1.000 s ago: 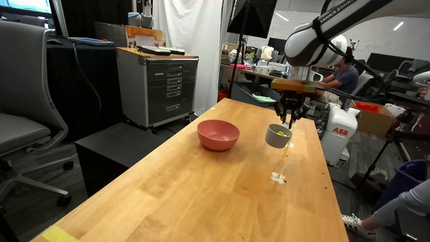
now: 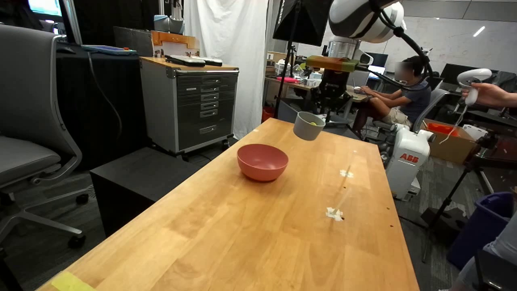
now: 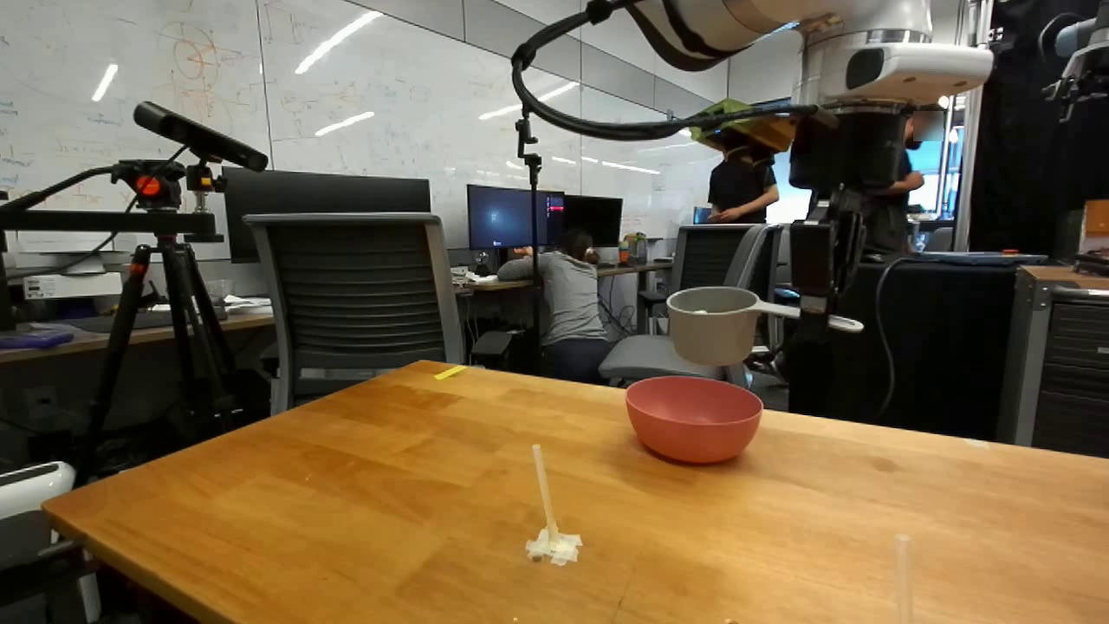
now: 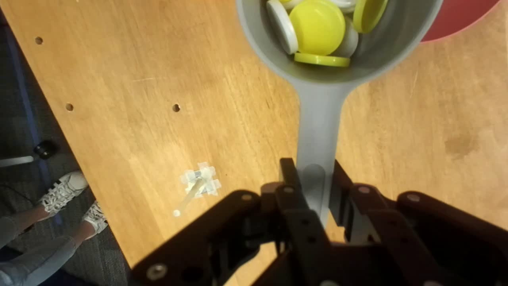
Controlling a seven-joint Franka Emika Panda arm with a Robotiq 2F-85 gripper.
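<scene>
A grey pot (image 4: pixel 341 71) with yellow discs (image 4: pixel 318 26) and white ones inside hangs in the air, held by its handle (image 4: pixel 318 128). My gripper has its black fingers on both sides of that handle and is shut on it. In exterior view 1 the pot (image 2: pixel 308 127) is above the table, behind and to the right of the red bowl (image 2: pixel 262 163). Exterior view 2 shows the pot (image 3: pixel 713 331) nearly level, higher than the red bowl (image 3: pixel 694 421). The bowl's inside is mostly hidden in the wrist view.
Two thin translucent straws stand taped to the wooden table (image 2: pixel 271 228); one straw (image 3: pixel 542 489) is upright in exterior view 2, near white tape (image 3: pixel 553 545). Much of the tabletop is bare. A black box (image 2: pixel 143 182) stands off its left edge.
My gripper has carried the pot up and to the left in exterior view 1, away from the straws and closer to the bowl. The bowl has stayed in place.
</scene>
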